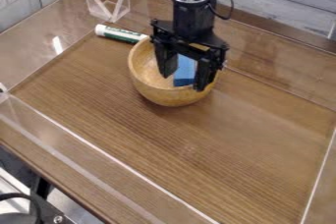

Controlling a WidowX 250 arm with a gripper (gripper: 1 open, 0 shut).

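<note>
My black gripper (186, 59) hangs open over a yellow bowl (155, 87) in the upper middle of the camera view, its fingers reaching down to the bowl's rim level. A blue block (187, 71) sits inside the bowl, partly hidden behind the fingers. Whether the fingertips touch the block, I cannot tell.
A white and green tube (120, 34) lies behind the bowl to the left, near a clear plastic stand (108, 4). The wooden table (197, 159) is clear in front and to the right, with raised edges around it.
</note>
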